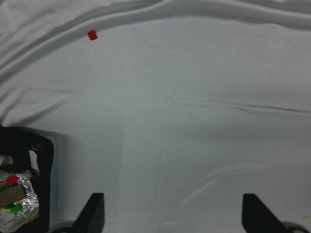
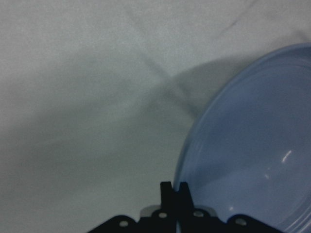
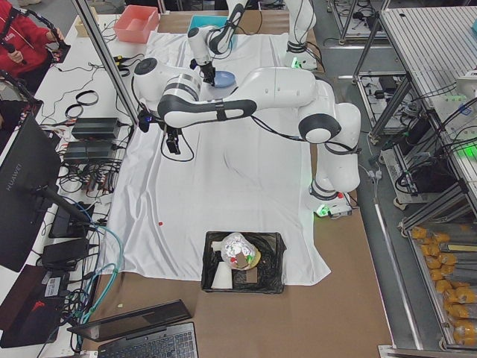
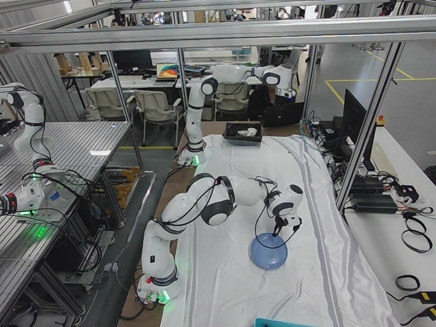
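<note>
A shallow blue plate (image 4: pixel 268 253) lies on the white cloth; my right gripper is shut on its near rim, its black fingertips together at the edge in the right wrist view. My left gripper hangs over bare cloth, open, with nothing between its fingers. A black lined bin (image 1: pixel 44 165) with a foil-covered item (image 3: pixel 238 245) holding red, green and brown bits inside stands at the left of the left wrist view. A small red piece (image 1: pixel 92 35) lies on the cloth.
A teal container (image 4: pixel 286 323) sits beyond the plate at the far table end. The middle of the cloth (image 3: pixel 209 186) is clear. A laptop (image 3: pixel 141 335) and monitor (image 3: pixel 26 186) stand beside the workspace.
</note>
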